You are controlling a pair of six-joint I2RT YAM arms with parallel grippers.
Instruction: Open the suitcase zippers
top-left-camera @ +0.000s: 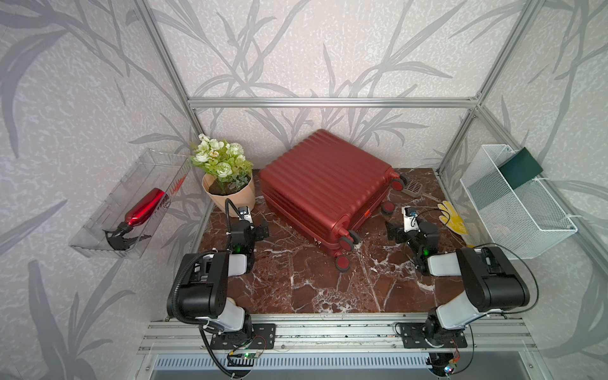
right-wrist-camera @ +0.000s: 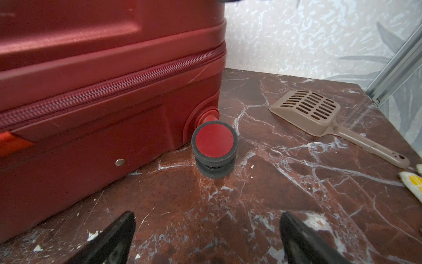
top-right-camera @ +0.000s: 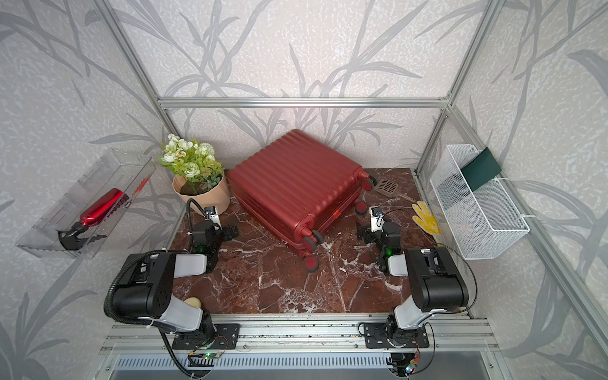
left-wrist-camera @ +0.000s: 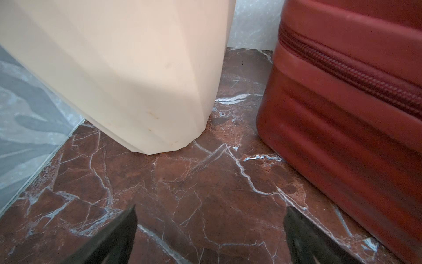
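A ribbed red suitcase lies flat on the marble table, turned diagonally. Its closed zipper runs along the side, seen in the left wrist view and in the right wrist view; no zipper pull is clearly visible. My left gripper stands open left of the suitcase's front-left side, near the flower pot, with nothing between its fingers. My right gripper is open to the right of the suitcase, facing a red-capped wheel, also empty.
A flower pot stands at the back left. A plastic scoop and yellow gloves lie at the right. A clear bin and a white mesh basket hang on the side walls. The front middle of the table is clear.
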